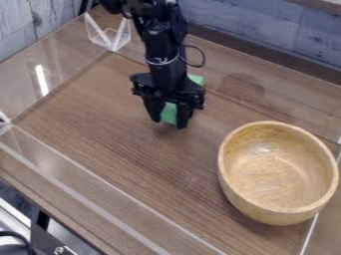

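Note:
My gripper is in the upper middle of the camera view, a black arm reaching down from the top. A green object shows between and behind its fingers, low over the wooden table. The gripper appears shut on it. The object's shape is mostly hidden by the gripper, and another patch of green shows just behind the wrist.
A large tan bowl sits at the right front of the table. Pale plastic pieces stand at the upper left and at the left edge. The left and front middle of the table are clear.

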